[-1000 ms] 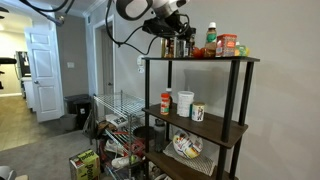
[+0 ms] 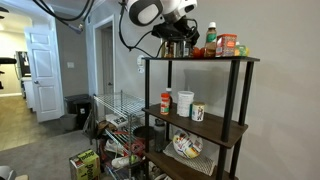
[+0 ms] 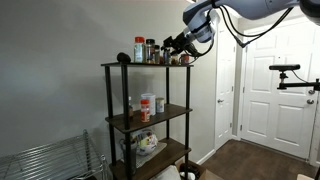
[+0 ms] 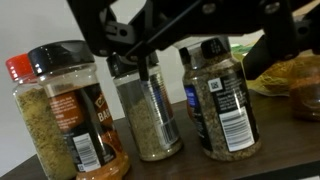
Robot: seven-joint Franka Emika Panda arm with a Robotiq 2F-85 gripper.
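In exterior view 1 my gripper (image 2: 180,38) is over the left part of the dark shelf's top board (image 2: 208,59), close among the jars there. Exterior view 2 has the gripper (image 3: 170,46) at the board's right end. From the wrist, a jar with a black lid and orange-brown contents (image 4: 88,115) is at left, beside a red-capped jar (image 4: 40,115). A grey-brown spice jar (image 4: 150,115) is in the middle, and a dark peppery jar (image 4: 228,110) to its right. The gripper's dark parts cover the upper frame; how far its fingers stand apart is unclear.
A tall bottle (image 2: 211,38) and a red-orange box (image 2: 226,45) occupy the top board's other side. Lower boards carry a white tub (image 2: 185,104) and a can (image 2: 197,111). A wire rack (image 2: 120,105) stands at left.
In exterior view 1 the arm and gripper have shifted a little to the right over the top board. The shelf's visible items look unmoved.
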